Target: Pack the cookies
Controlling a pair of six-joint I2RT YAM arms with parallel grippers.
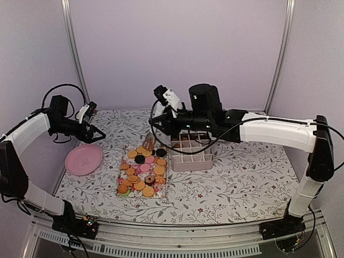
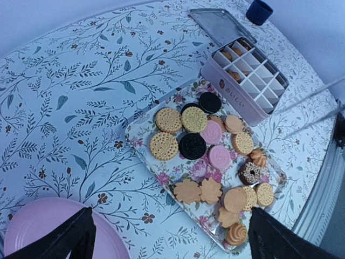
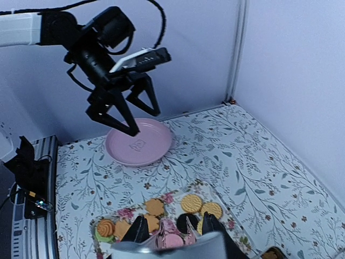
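Note:
Assorted cookies, round, black, pink and flower-shaped, lie on a floral tray (image 1: 158, 192) at the middle of the table. Right of it stands a pink box (image 1: 192, 166) with white dividers; brown cookies fill part of its back row, while the front compartments look empty. My right gripper (image 1: 150, 141) hangs over the tray's far end. In the right wrist view its fingers (image 3: 139, 229) hold a pair of tongs, and tray and cookies show beyond them. Above the pink plate at the left, my left gripper is wide open and empty.
The pink plate (image 1: 84, 159) is empty. Behind the box lie a metal lid (image 2: 221, 26) and a dark blue cup (image 2: 259, 12). Bare tablecloth surrounds the tray and spreads to the right of the box.

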